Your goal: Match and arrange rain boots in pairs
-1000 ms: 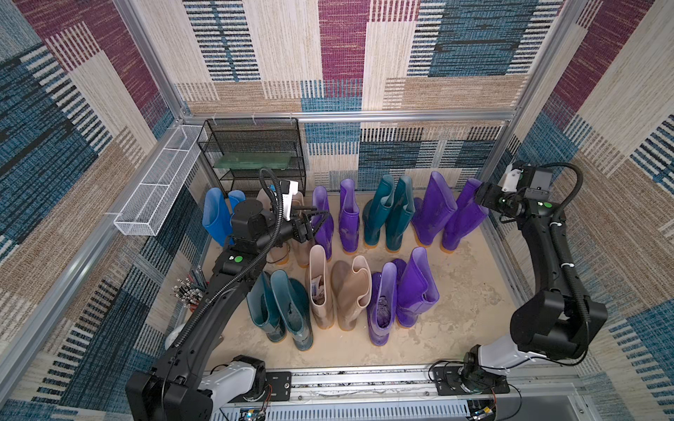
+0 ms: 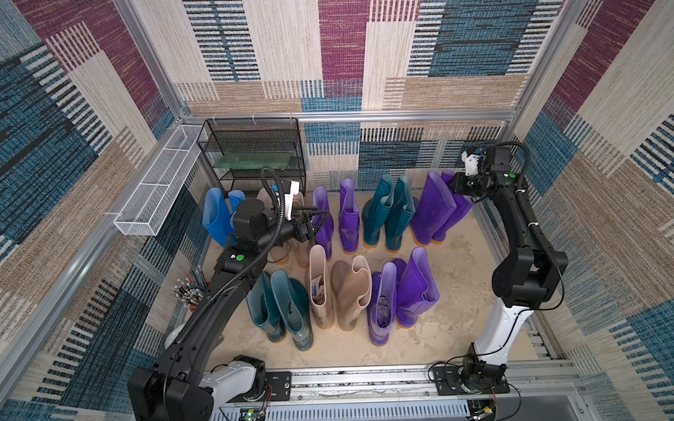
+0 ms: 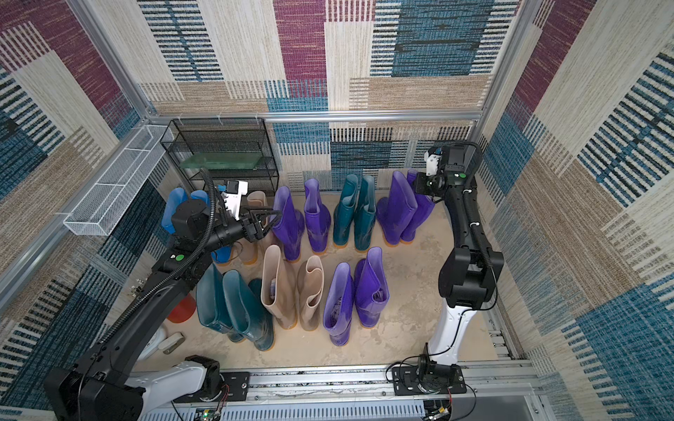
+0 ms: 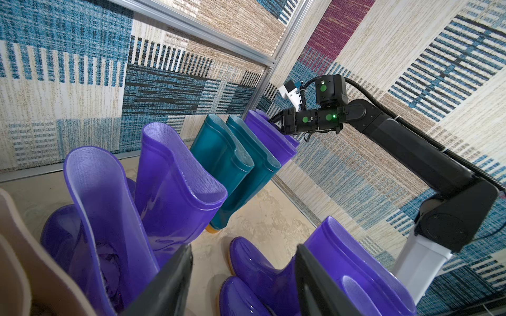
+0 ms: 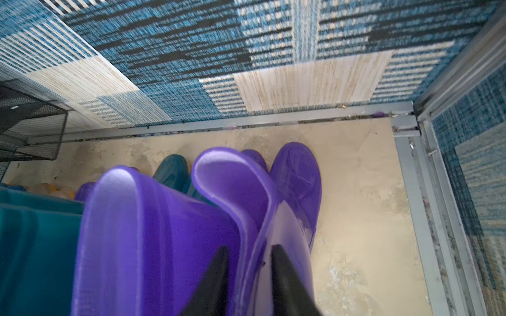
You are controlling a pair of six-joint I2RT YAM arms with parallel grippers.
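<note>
At the back right, a purple boot (image 2: 457,210) stands close against another purple boot (image 2: 432,208). My right gripper is at the top of the outer one, its fingers (image 5: 287,273) on either side of the folded shaft; whether they grip it cannot be told. Beside this pair stand two teal boots (image 2: 387,210). My left gripper is open and empty, near a purple boot (image 2: 322,217); a second purple boot (image 2: 349,214) stands to its right. In front are teal boots (image 2: 291,308), beige boots (image 2: 351,291) and purple boots (image 2: 417,287), in twos.
Blue boots (image 2: 217,214) and beige boots (image 3: 256,235) at the back left are partly behind my left arm. A black wire rack (image 2: 252,144) stands behind them, and a white wire basket (image 2: 158,182) hangs on the left. Bare floor (image 2: 470,308) lies at the front right.
My right gripper has moved left, and the outer purple boot has moved with it, closing the gap to its neighbour. My left arm and the other boots look unchanged.
</note>
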